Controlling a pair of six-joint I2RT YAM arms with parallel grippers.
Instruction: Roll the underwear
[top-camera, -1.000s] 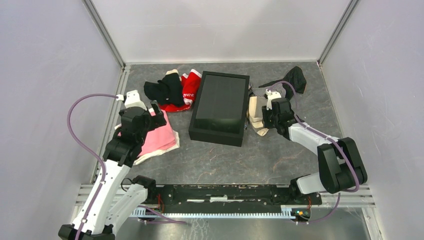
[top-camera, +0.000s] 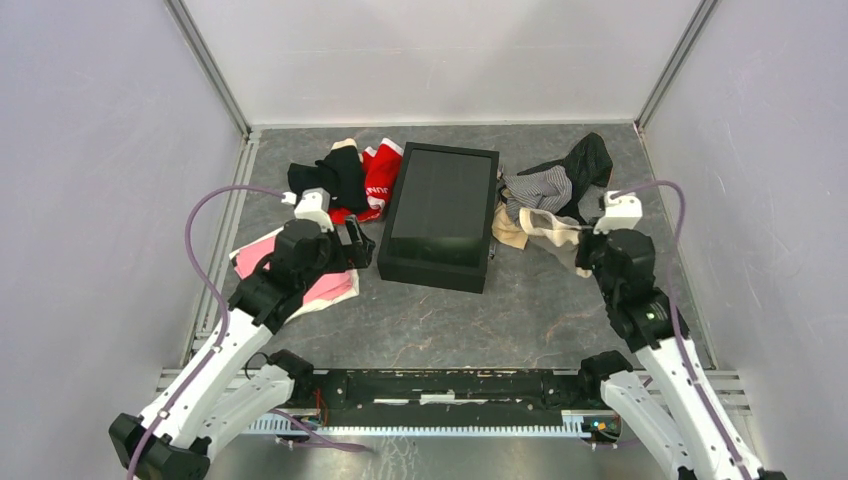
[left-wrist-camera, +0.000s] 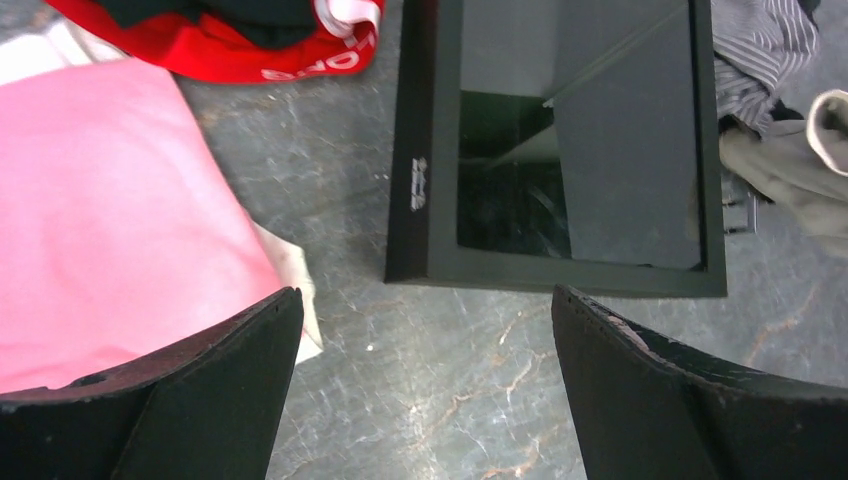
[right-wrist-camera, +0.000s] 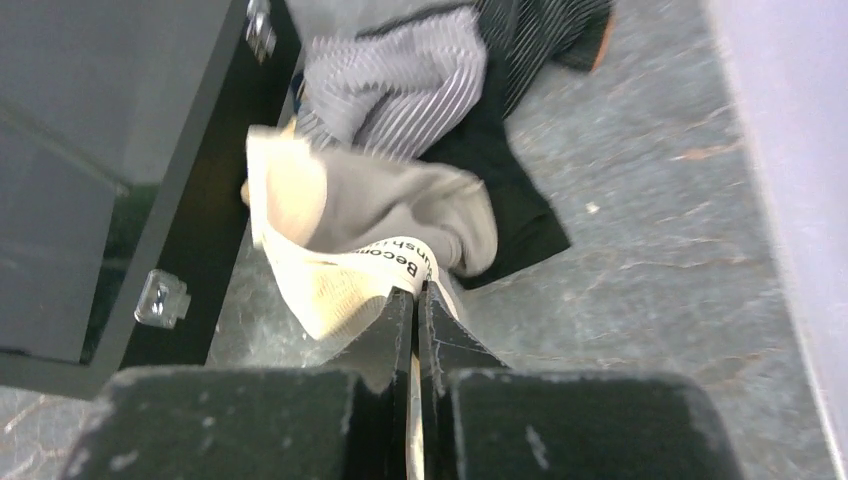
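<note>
A beige and grey-brown pair of underwear (right-wrist-camera: 400, 200), its waistband printed with lettering, is pinched by my right gripper, shut on that band. From the top view, the cloth (top-camera: 552, 230) stretches leftward from the gripper, right of the black box, and part of it seems lifted. My left gripper is open and empty, above the floor between the pink cloth and the box. Folds hide the underwear's full outline.
A black box (top-camera: 430, 273) with a dark glassy top stands in the middle. Pink cloth (top-camera: 327, 287) and red cloth (top-camera: 381, 178) lie left; striped grey (top-camera: 540, 187) and black clothes (top-camera: 588, 162) lie back right. The front floor is clear.
My right gripper has moved right and the beige underwear has been drawn along with it, away from the box. The left gripper has moved right toward the box.
</note>
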